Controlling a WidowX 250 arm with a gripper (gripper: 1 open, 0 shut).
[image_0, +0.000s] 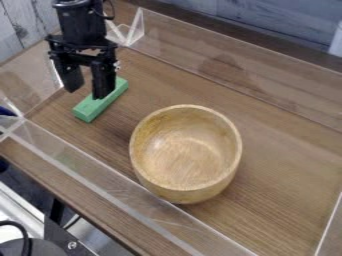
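Observation:
The black gripper (83, 75) hangs at the upper left, just above a green block (100, 98) that lies on the wooden floor of the tray; its fingers are spread open with no object visible between them. A large round tan bowl (186, 170) stands empty at the centre right, apart from the block.
Clear plastic walls run along the tray's left and front edges. The wooden surface (267, 90) is bare across the back and right. A dark cable lies outside the tray at the lower left.

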